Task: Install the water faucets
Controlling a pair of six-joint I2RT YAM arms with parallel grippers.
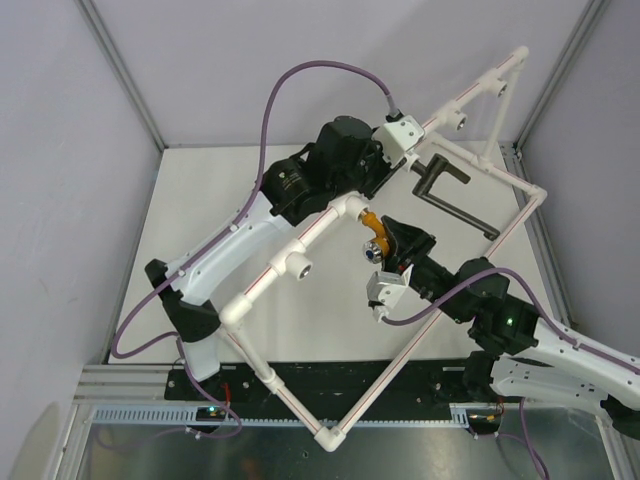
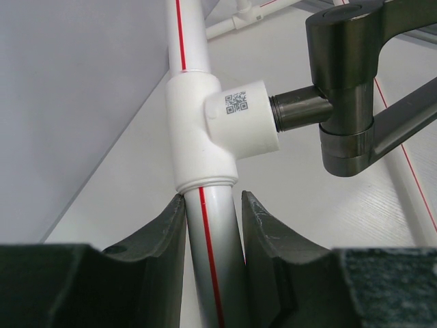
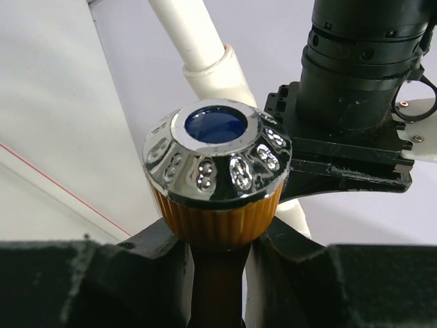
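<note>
A white pipe frame (image 1: 282,263) spans the workspace. An orange faucet (image 1: 372,225) with chrome cap (image 3: 216,171) and blue centre sits in a tee on the upper pipe; my right gripper is shut on it below the cap. My left gripper is around the white pipe (image 2: 207,222) just below a tee (image 2: 242,119), fingers close on both sides; whether fully closed I cannot tell. From that tee a black faucet (image 2: 348,123) sticks out to the right, also seen in the top view (image 1: 460,216).
The left arm (image 1: 240,240) lies over the frame's left side and the right arm (image 1: 550,360) reaches in from lower right. A pale board (image 1: 180,260) lies beneath, walls around it. Empty tee outlets (image 1: 298,265) sit along the pipe.
</note>
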